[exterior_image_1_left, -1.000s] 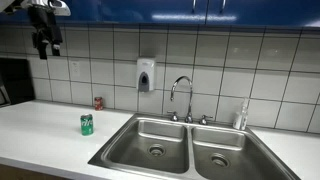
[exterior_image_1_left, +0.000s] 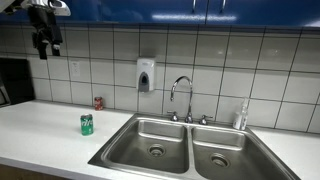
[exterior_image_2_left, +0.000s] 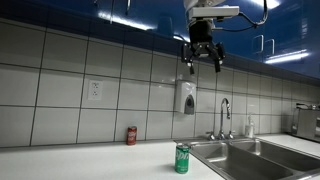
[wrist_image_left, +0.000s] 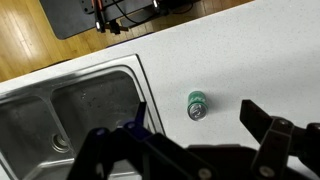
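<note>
A green can (exterior_image_1_left: 87, 125) stands upright on the white counter, left of the double sink (exterior_image_1_left: 190, 150). Further back, close to the tiled wall, is a smaller-looking red can (exterior_image_1_left: 98, 103); in exterior view 2 the red can (exterior_image_2_left: 131, 135) also stands upright. My gripper (exterior_image_2_left: 204, 67) hangs high above the counter, well clear of both cans. In the wrist view the gripper's dark fingers (wrist_image_left: 265, 122) are wide apart at the bottom, and the green can (wrist_image_left: 197, 106) shows below and beyond them. Nothing is between them. The red can does not show in the wrist view.
A faucet (exterior_image_1_left: 182, 95) rises behind the sink, with a soap bottle (exterior_image_1_left: 241, 116) to its right. The dispenser (exterior_image_1_left: 146, 75) is fixed to the wall, and blue cabinets (exterior_image_1_left: 180, 12) hang overhead near the arm. White counter around the green can is clear.
</note>
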